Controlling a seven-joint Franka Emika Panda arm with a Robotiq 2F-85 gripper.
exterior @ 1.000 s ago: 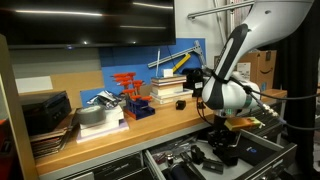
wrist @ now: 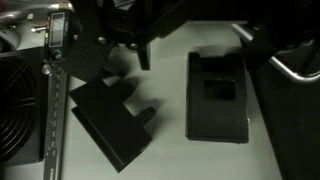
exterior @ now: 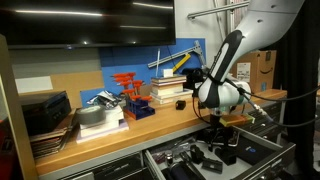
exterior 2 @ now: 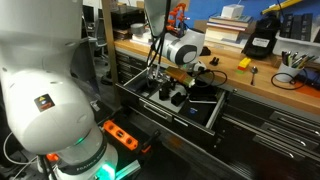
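Observation:
An open drawer [exterior: 240, 169] holds several dark parts, and my gripper hangs over it. The wrist view shows its dark fingers apart at the top, with bare grey drawer floor between them. Below and right of that gap lies a black block [wrist: 217, 122] with a rectangular opening. A black bracket with two prongs [wrist: 115, 125] rests at an angle to its left. Whether the fingers touch either part cannot be made out. In exterior view 2, the arm's white wrist [exterior 2: 185, 50] stands over the drawer, with the fingertips lost among dark parts.
A digital caliper [wrist: 57, 55] and a round black fan [wrist: 20, 105] lie left of the bracket. A silver curved handle [wrist: 290, 68] shows at right. Behind the drawer, the wooden bench [exterior: 150, 128] carries books [exterior: 168, 88] and a red rack [exterior: 128, 88].
Over the last second the arm has shifted slightly to the left over the drawer in exterior view 1. The bench and the things on it look unchanged.

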